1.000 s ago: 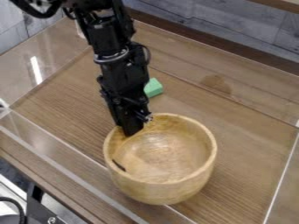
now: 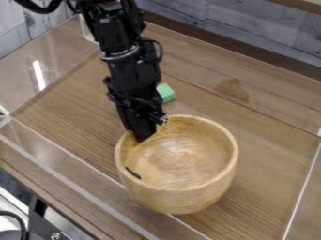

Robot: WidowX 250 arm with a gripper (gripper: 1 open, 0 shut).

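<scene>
The black robot arm hangs from the top left, with its gripper [image 2: 142, 129] low at the back-left rim of a large light wooden bowl [image 2: 194, 164]. The fingertips are at or just inside the rim; whether they are shut on it cannot be made out. A small dark object [image 2: 133, 173] shows inside the bowl at its left side.
A small green object [image 2: 164, 94] lies behind the gripper on the wooden table [image 2: 257, 112]. The table is clear to the left and right of the bowl. Grey boards stand along the back, and cables show at the lower left.
The bowl has shifted slightly to the right over the last second. The arm and gripper have moved very little.
</scene>
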